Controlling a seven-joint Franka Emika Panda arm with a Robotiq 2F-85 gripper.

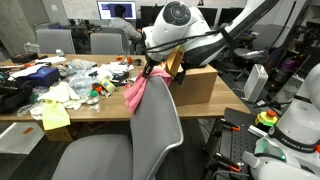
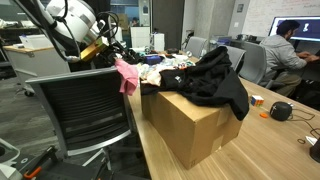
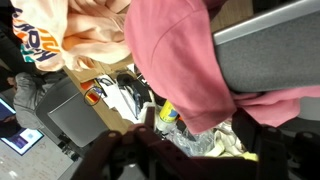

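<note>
A pink cloth [image 1: 140,90] hangs over the top of the grey chair's backrest [image 1: 155,125]; in exterior view 2 the cloth [image 2: 128,76] drapes beside the upper corner of the chair back. Right at that top edge is my gripper [image 1: 150,72], pointing down. The wrist view shows the gripper part open, its two dark fingers apart, with a fold of the pink cloth [image 3: 185,60] reaching into the space between them. Whether either finger touches the cloth is unclear.
Behind the chair, a long table [image 1: 115,104] carries bags, clothing and small items. A cardboard box [image 1: 200,90] stands to the right of the gripper, and dark clothing [image 2: 212,78] lies on the box in exterior view 2. The chair seat [image 1: 95,158] is bare.
</note>
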